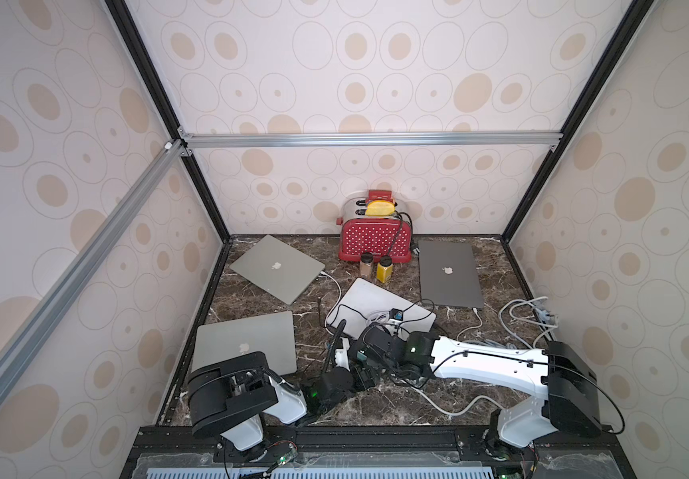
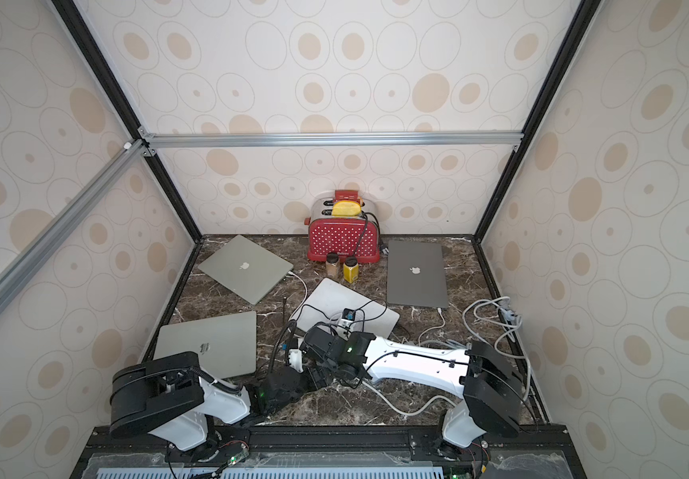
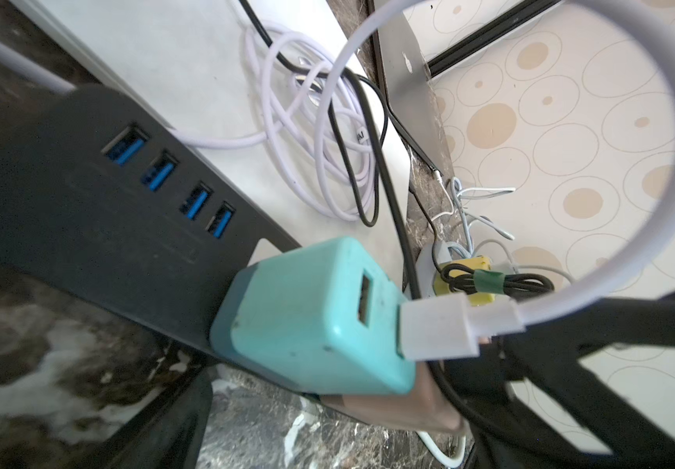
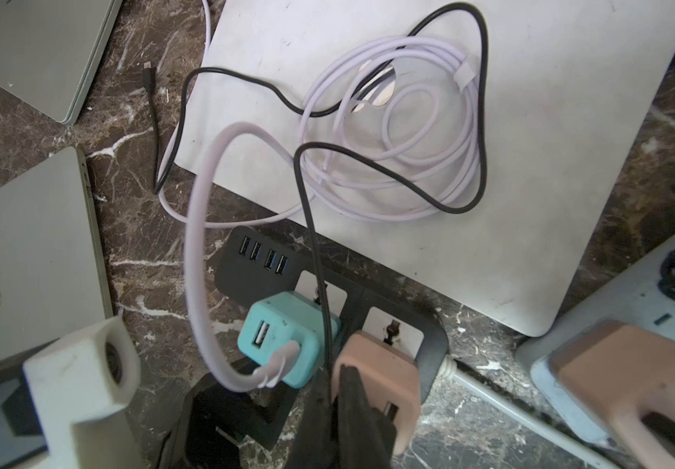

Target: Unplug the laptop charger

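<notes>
A teal charger (image 3: 314,312) sits in the black power strip (image 3: 196,289), with a white cable plug (image 3: 435,326) in its face. My left gripper is open around the charger's near side; nothing shows clasped. In the right wrist view the teal charger (image 4: 290,332) stands beside a pink charger (image 4: 380,379) on the same strip. My right gripper is shut over the pink charger's edge. A black cable (image 4: 314,250) runs down to its fingertips; whether they pinch it, I cannot tell.
A closed silver laptop (image 4: 564,179) lies behind the strip, carrying coiled white cable (image 4: 470,148). Another power strip (image 4: 548,367) is at the right. More closed laptops (image 1: 276,267) and a red toaster (image 1: 375,239) stand further back. Bare marble shows in front.
</notes>
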